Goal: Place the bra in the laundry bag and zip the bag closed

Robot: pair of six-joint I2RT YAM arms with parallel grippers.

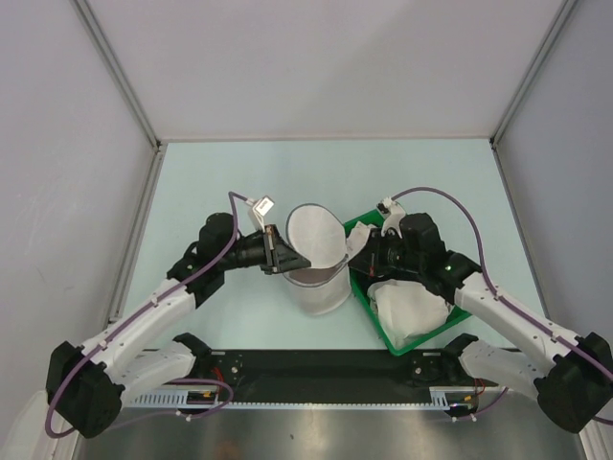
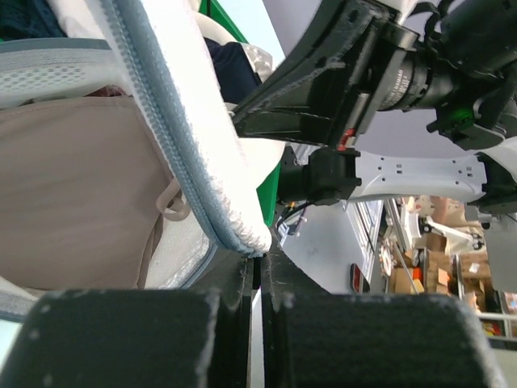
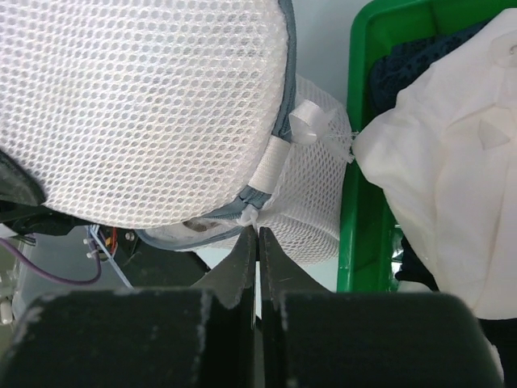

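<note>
The white mesh laundry bag stands open between my grippers, its lid raised. My left gripper is shut on the lid's zipper edge. A taupe fabric piece, likely the bra, lies inside the bag. My right gripper is shut on a small white tab at the bag's grey zipper band, at the bag's right side.
A green tray sits to the right of the bag, holding white cloth and dark items. The table is clear at the back and left.
</note>
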